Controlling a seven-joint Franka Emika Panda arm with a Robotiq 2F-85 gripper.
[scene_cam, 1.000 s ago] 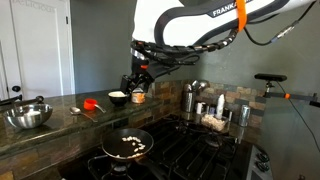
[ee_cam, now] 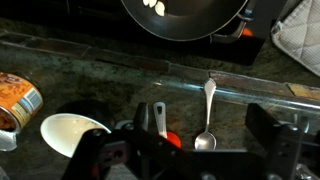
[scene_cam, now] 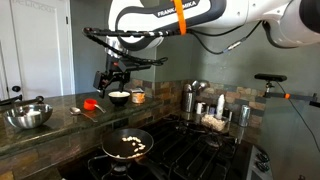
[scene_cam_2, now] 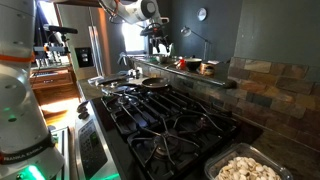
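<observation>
My gripper hangs open above the stone ledge behind the stove, nothing between its fingers. In the wrist view the dark fingers stand wide apart at the bottom. Below the gap lie a metal spoon and a pale-handled utensil; a red item is partly hidden by the gripper. A bowl with a white interior sits beside the left finger and is partly covered by it. On the stove, a black pan holds several pale pieces.
A labelled can stands near the white bowl. At the ledge's left is a metal bowl. A tray of pale chopped food sits beyond the burners. A quilted pad lies beside the pan.
In exterior view 1 my arm and gripper have moved left along the ledge, from near the can to over the dark bowl and red item. The objects look unmoved.
</observation>
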